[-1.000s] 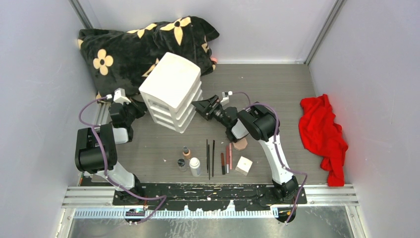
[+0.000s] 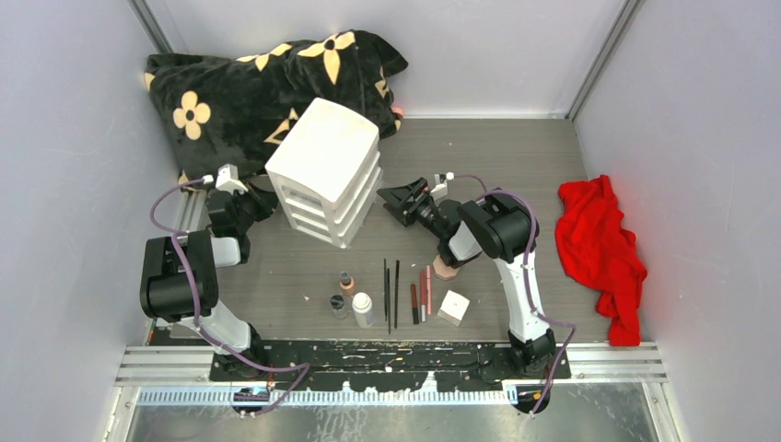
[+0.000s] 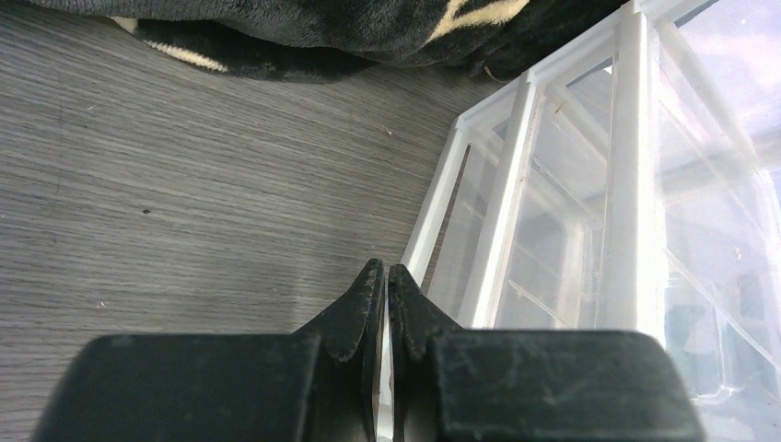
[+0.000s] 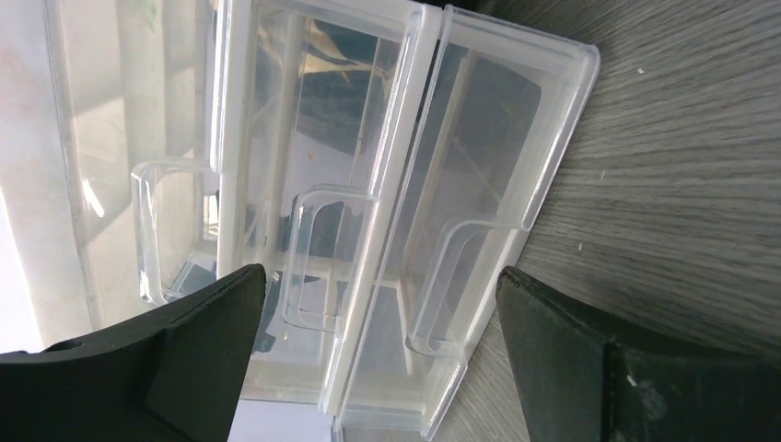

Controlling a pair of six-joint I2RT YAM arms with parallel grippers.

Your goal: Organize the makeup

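A white drawer unit point(image 2: 322, 147) with clear drawers stands angled near the pillow. My left gripper point(image 2: 267, 204) is at its left side; in the left wrist view its fingertips point(image 3: 376, 276) look nearly together, nothing visible between them. My right gripper point(image 2: 394, 201) is open on the right, facing the clear drawer handles point(image 4: 327, 193), nothing held. Makeup lies along the front: a white bottle point(image 2: 364, 311), a foundation bottle point(image 2: 346, 285), a dark-capped jar point(image 2: 338, 307), several pencils and tubes point(image 2: 414, 304), a white box point(image 2: 454, 308), and a round compact point(image 2: 445, 268) partly under the right arm.
A black patterned pillow point(image 2: 212, 101) fills the back left. A red cloth point(image 2: 599, 258) lies at the far right. The grey floor point(image 2: 497, 147) is clear at the back right.
My right gripper has moved rightward, away from the drawer unit. The unit has shifted slightly right since about a second ago. The left arm is nearly unchanged.
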